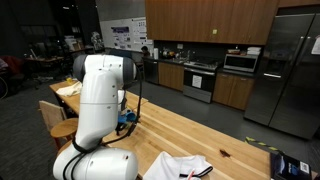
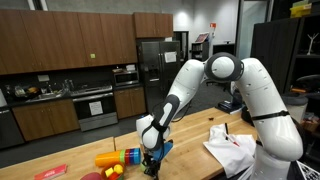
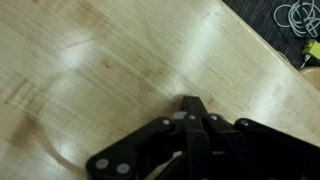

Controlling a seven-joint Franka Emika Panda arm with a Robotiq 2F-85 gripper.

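Observation:
In the wrist view my gripper points down at bare wood, its black fingers together and nothing showing between them. Exterior view 2 has the gripper low over the wooden table, close to several colourful things. A bottle-like object in orange, green, red and blue lies beside it there, and yellow and red items sit in a bowl at the lower edge. From exterior view 1 the gripper is partly hidden by the arm, with something blue around it.
A white cloth lies on the near part of the table, with a dark object beyond it. The middle of the table is clear. Past the table edge, the wrist view shows a pale coiled cable.

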